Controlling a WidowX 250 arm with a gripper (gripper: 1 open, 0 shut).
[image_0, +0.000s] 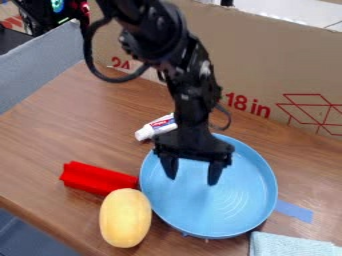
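Note:
My black gripper hangs open over the upper left part of a light blue plate, fingers pointing down, with nothing visible between them. A red cylindrical item lies left of the plate. In front of it, a pale yellow oval object rests beside the plate's lower left edge. A white tube with printed label lies behind the plate, partly hidden by my arm.
A cardboard box stands along the back. A folded light cloth lies at the front right, near a blue tape strip. The table's left part is clear.

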